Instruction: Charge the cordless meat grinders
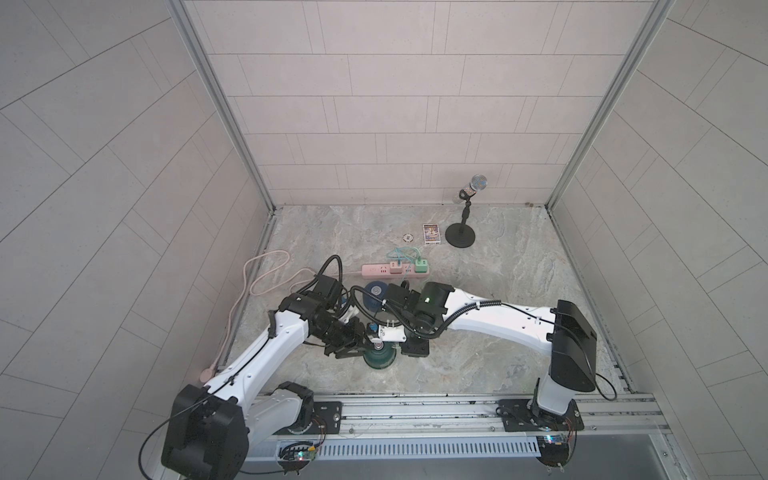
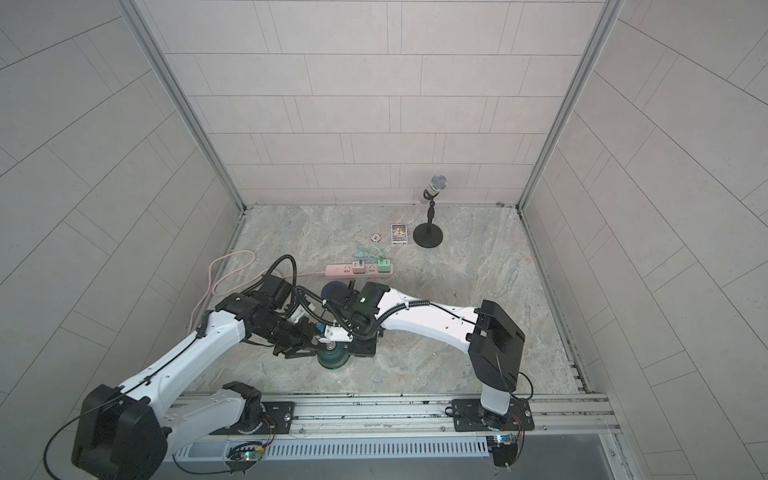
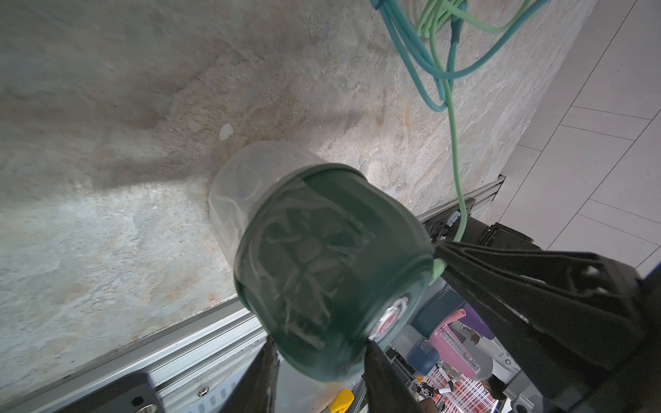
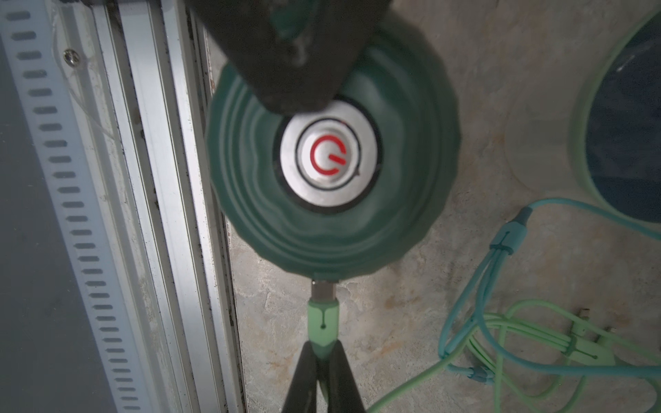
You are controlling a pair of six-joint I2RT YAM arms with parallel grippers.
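Observation:
A dark green grinder (image 1: 379, 357) stands near the front middle, with both arms over it. In the right wrist view a green cable's plug (image 4: 322, 316) meets the port on the green body (image 4: 406, 179); my right gripper is shut on the cable by the plug. My left gripper (image 1: 360, 342) is at the grinder's left side; in the left wrist view its dark fingers are close around the green lid (image 3: 323, 247), and how far they are open is unclear. A blue grinder (image 1: 376, 292) stands behind.
A pink power strip (image 1: 376, 270) with chargers lies behind the grinders, amid teal and green cables. A microphone stand (image 1: 460, 234), a card box (image 1: 431, 233) and a small disc (image 1: 408, 237) are at the back. The table's right side is clear.

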